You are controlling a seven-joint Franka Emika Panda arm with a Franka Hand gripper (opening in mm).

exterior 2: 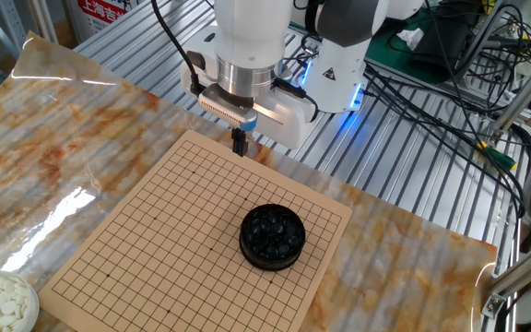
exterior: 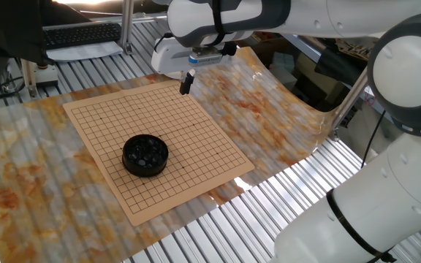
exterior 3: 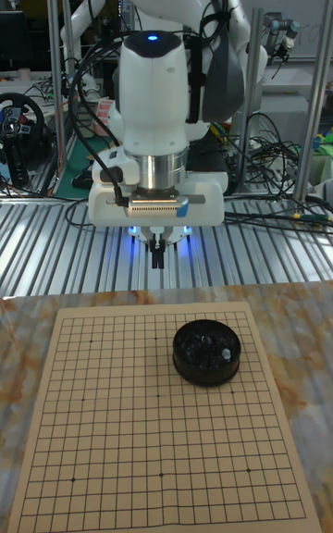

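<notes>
My gripper (exterior 3: 157,254) hangs above the far edge of the board, its black fingers pointing down and pressed close together. Nothing shows between them; the same gripper (exterior 2: 239,141) looks shut in exterior view 2 as well. A round black bowl (exterior: 145,155) full of glossy black stones (exterior 2: 273,232) stands upright on the tan grid board (exterior 2: 155,240). It is nearer to me than to the far side in none of the views clearly, but lies apart from the gripper. No stones lie loose on the board's grid (exterior 3: 108,434).
A white bowl of white stones (exterior 2: 0,302) sits beside the board, cut off by the frame in exterior view 2. Marbled sheeting (exterior: 28,175) covers the table around the board. A keyboard (exterior: 82,34) lies at the back left in exterior view 1.
</notes>
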